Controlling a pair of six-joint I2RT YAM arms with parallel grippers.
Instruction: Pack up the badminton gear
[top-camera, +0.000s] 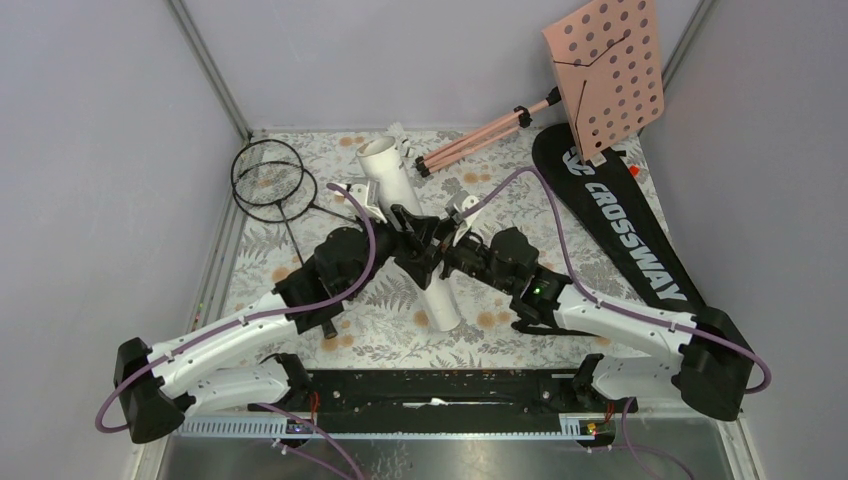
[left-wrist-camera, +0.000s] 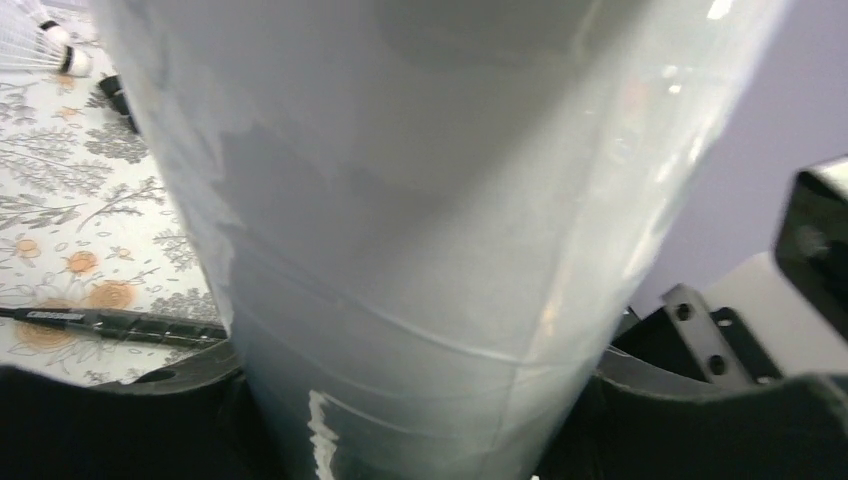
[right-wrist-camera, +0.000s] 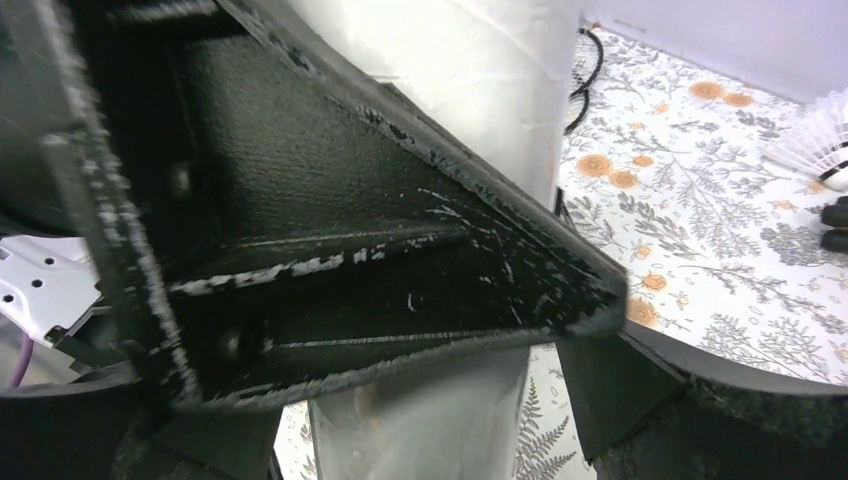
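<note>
A long white tube is held slanting above the table, its open end toward the back. My left gripper is shut around it, and the tube fills most of the left wrist view. My right gripper is open, with its fingers on either side of the tube; whether they touch it is hidden. In the right wrist view a black left-gripper finger crosses in front. Two rackets lie at the left. White shuttlecocks rest at the back, behind the tube.
A black CROSSWAY bag lies along the right side. At the back right stands a pink perforated board with folded pink tripod legs. Black racket handles reach from the left toward the middle. Grey walls enclose the table.
</note>
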